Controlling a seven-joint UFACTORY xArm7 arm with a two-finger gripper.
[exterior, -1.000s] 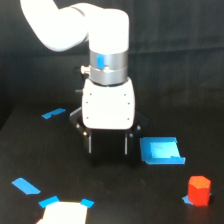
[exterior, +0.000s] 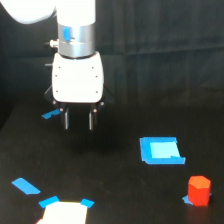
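Note:
My gripper [exterior: 79, 121] hangs at the upper left of the camera view, its two thin fingers pointing down and spread apart. Only dark background shows between the fingers, so it is open and empty. Far from it, at the lower right, a red block [exterior: 199, 190] rests on the dark table. A light square [exterior: 164, 150] framed in blue tape lies right of the gripper.
Blue tape strips mark the table, one at the left [exterior: 26, 186] and one behind [exterior: 53, 114]. A pale object [exterior: 65, 213] is cut off by the bottom edge. The middle of the dark table [exterior: 120, 185] is clear.
The arm and gripper have moved left and slightly up in the view, away from the taped square. The red block and the pale object have stayed put.

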